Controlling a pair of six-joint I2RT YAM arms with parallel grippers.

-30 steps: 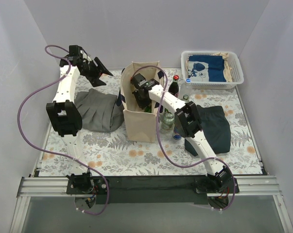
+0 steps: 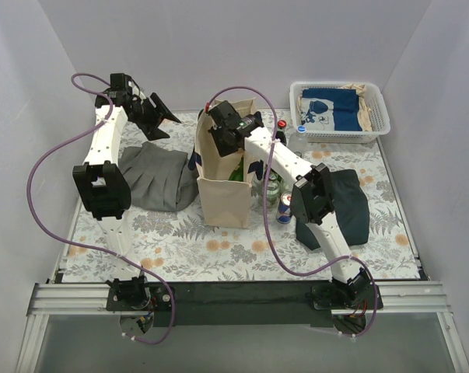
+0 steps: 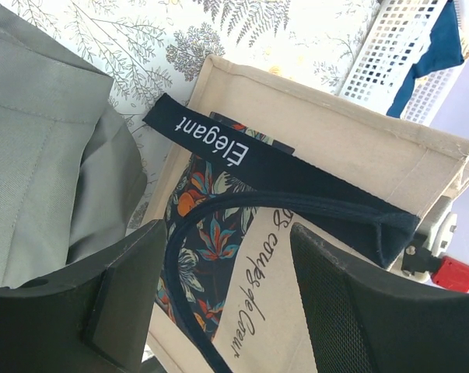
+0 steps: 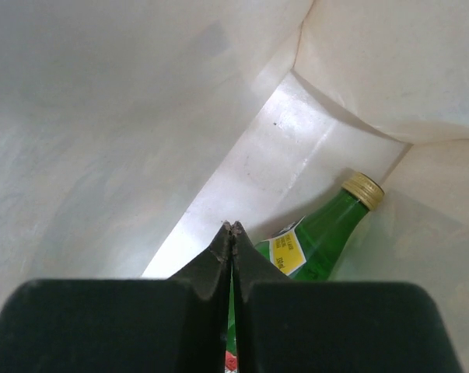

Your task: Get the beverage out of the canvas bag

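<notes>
The beige canvas bag (image 2: 225, 203) stands upright and open at the top in the middle of the table. A green glass bottle with a gold cap (image 4: 363, 191) lies tilted on the bag's floor in the right wrist view, its lower part hidden behind my fingers. Above it, inside the bag's opening, my right gripper has its fingertips together with nothing seen between them. My left gripper (image 2: 172, 127) is outside the bag at its left, fingers spread apart. The bag's printed side and dark strap (image 3: 281, 200) show beyond those fingers in the left wrist view.
Right of the bag stand a red-capped dark bottle (image 2: 281, 134), a blue-capped clear bottle (image 2: 299, 141), green-tinted glass bottles (image 2: 273, 190) and a blue can (image 2: 284, 208). A white basket (image 2: 378, 116) sits at the back right. Grey cloth (image 2: 152, 177) lies left; the front is clear.
My right gripper has risen from low in the bag, near the green bottle, and shifted toward the back. The right arm swung slightly right. The left arm stays put.
</notes>
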